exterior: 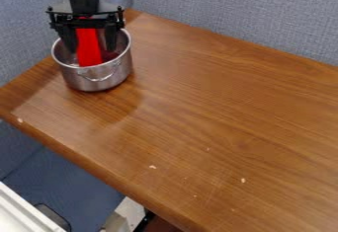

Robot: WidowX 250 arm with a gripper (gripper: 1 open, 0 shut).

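Observation:
A stainless steel pot (95,76) with a handle stands at the back left corner of the wooden table. A bright red object (89,45) sits upright inside it. My black gripper (87,31) is directly over the pot, open, its fingers reaching down around the top of the red object. Whether they touch it cannot be made out.
The wooden table (211,117) is bare to the right and front of the pot. Grey padded walls (251,9) border the back and left. Below the near left edge lie a blue floor and a white bin (20,216).

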